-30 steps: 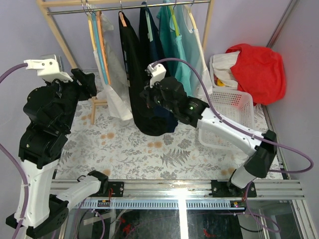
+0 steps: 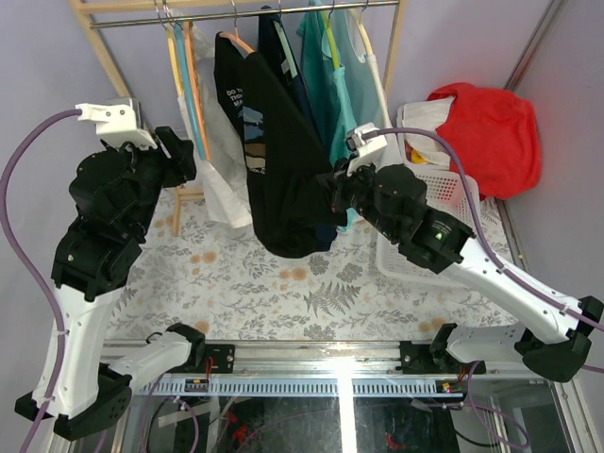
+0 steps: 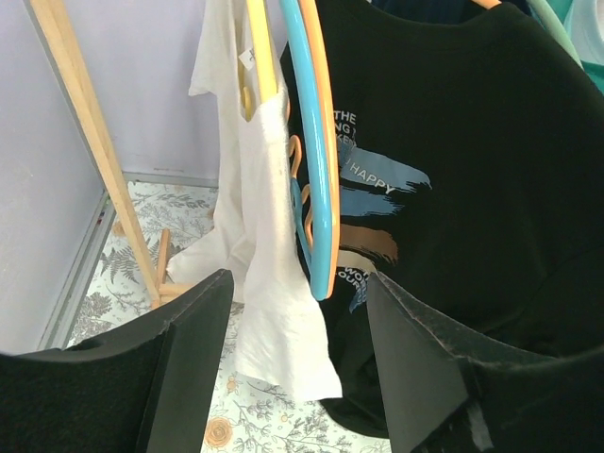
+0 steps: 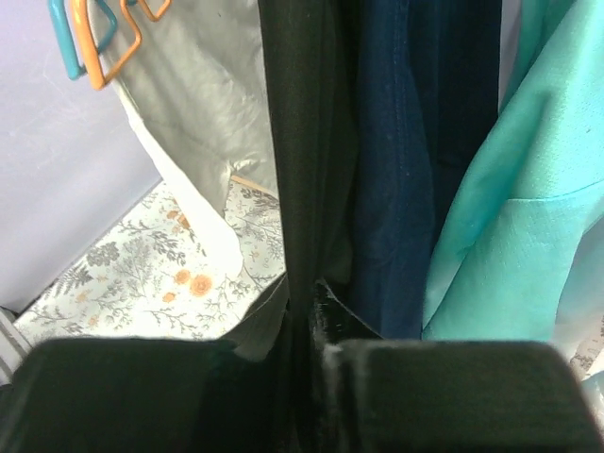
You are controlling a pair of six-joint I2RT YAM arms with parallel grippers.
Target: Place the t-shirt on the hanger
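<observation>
A black t-shirt (image 2: 274,179) with a printed chest graphic hangs on an orange hanger (image 2: 236,41) from the rail. My right gripper (image 2: 338,191) is at the shirt's right side and looks shut on its cloth; a dark fold of the shirt (image 4: 300,142) runs down between the fingers in the right wrist view. To the left of the clothes, my left gripper (image 2: 179,159) stands open. In the left wrist view its fingers (image 3: 203,326) are apart, with a blue hanger (image 3: 324,208) and the shirt's print beyond them, nothing held.
A metal rail (image 2: 269,12) carries several garments: white cloth (image 2: 219,179) on the left, teal shirts (image 2: 326,85) on the right. At the right are a white basket (image 2: 406,255) and a red cloth (image 2: 491,137). The patterned floor in front is clear.
My right gripper has moved right, drawing the black shirt's side out so that its printed front turned into view. My left gripper has shifted slightly to the right.
</observation>
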